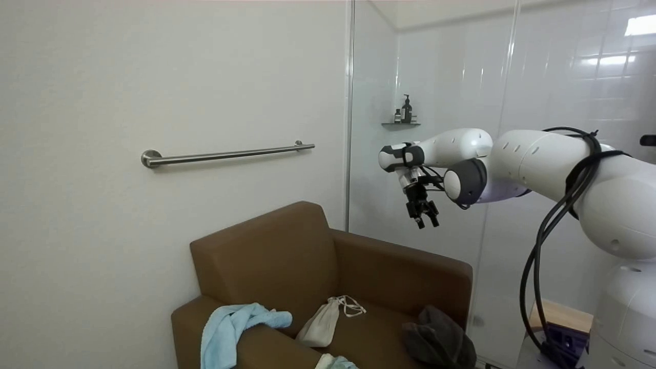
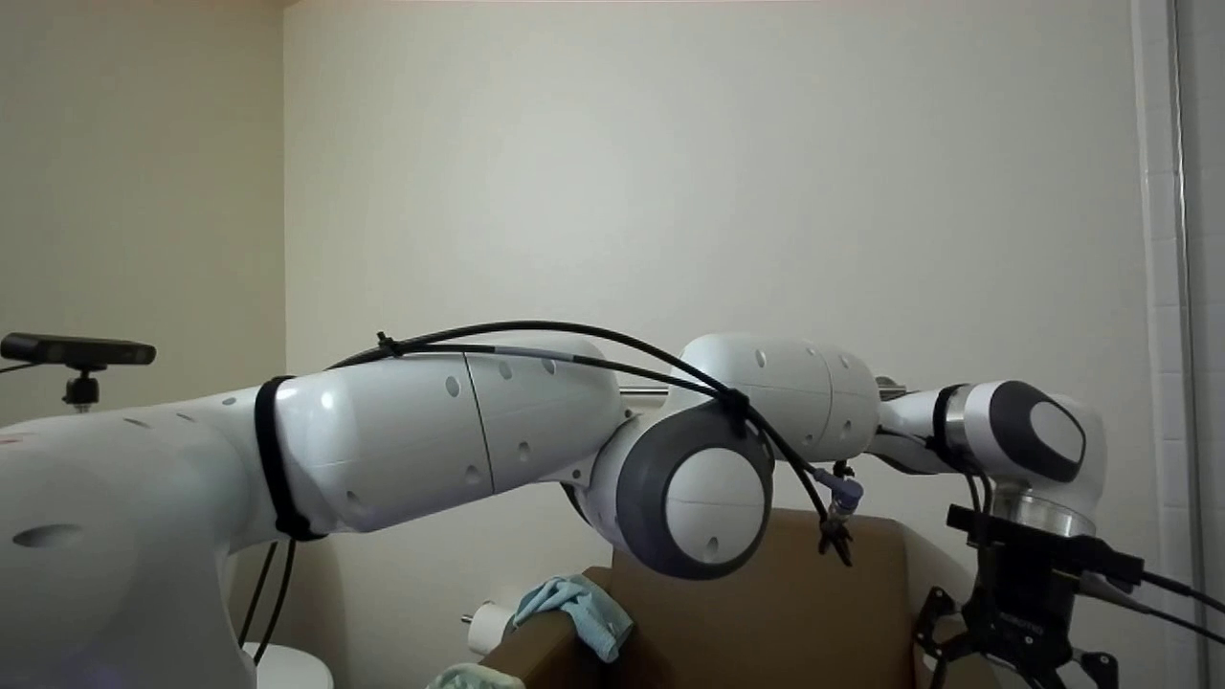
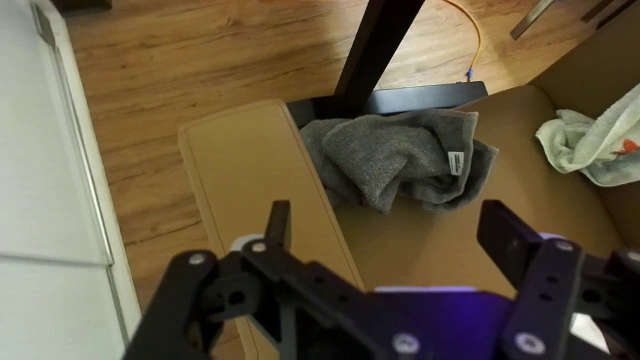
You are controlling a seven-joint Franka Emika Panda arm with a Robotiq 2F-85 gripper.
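My gripper (image 1: 429,224) hangs in the air above the armchair's far-right arm, its fingers apart and empty. In the wrist view its two fingers (image 3: 279,225) are spread wide over the brown armchair (image 3: 414,249). A crumpled grey towel (image 3: 390,153) with a white tag lies on the seat beside the armrest, well below the gripper and apart from it. A light blue towel (image 1: 230,329) drapes over the other armrest. On the seat rests a cream drawstring bag (image 1: 323,326). A pale towel with a red patch (image 3: 591,144) lies near the far armrest.
A metal bar (image 1: 227,157) is fixed to the wall above the chair. Glass shower panels (image 1: 443,92) stand behind the arm, with bottles on a corner shelf (image 1: 400,124). A dark post (image 3: 375,51) rises beside the seat. The wooden floor (image 3: 210,60) has open room.
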